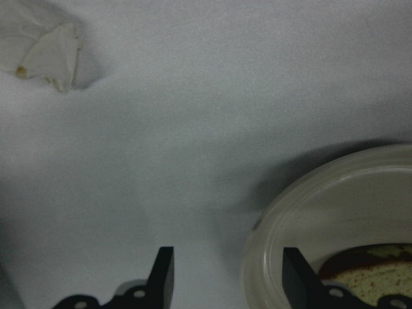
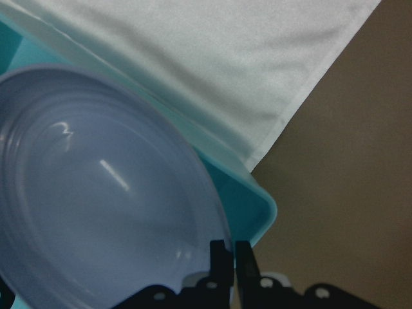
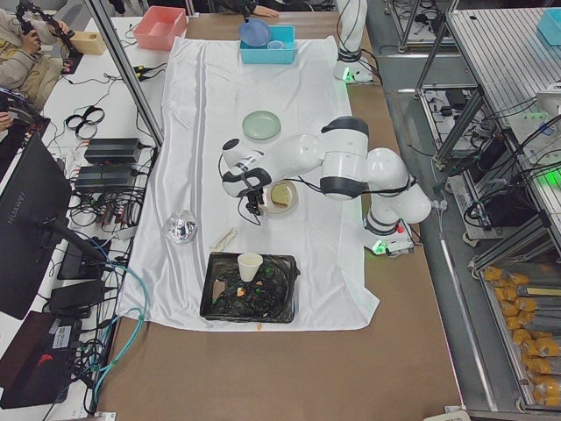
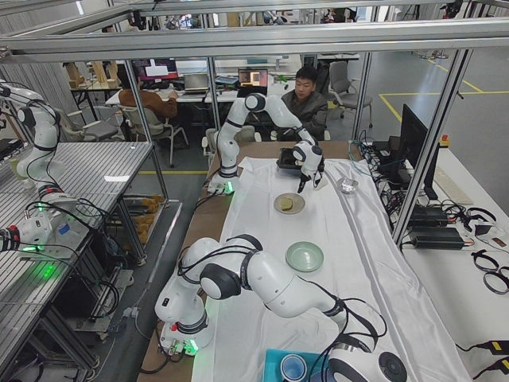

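Note:
My left gripper stands open just above the rim of a beige plate (image 1: 270, 225) holding a brown-edged slice of cake or bread (image 1: 367, 277). A crumpled white wrapper (image 1: 38, 48) lies beyond. My right gripper is shut on the rim of a blue plate (image 2: 103, 193), held over a turquoise bin (image 2: 251, 209) at the cloth's far end in the camera left view.
A black tray (image 3: 219, 307) with a white cup (image 3: 249, 267), a foil ball (image 3: 181, 226) and a green plate (image 3: 261, 124) stand on the white cloth. Its left side is fairly clear.

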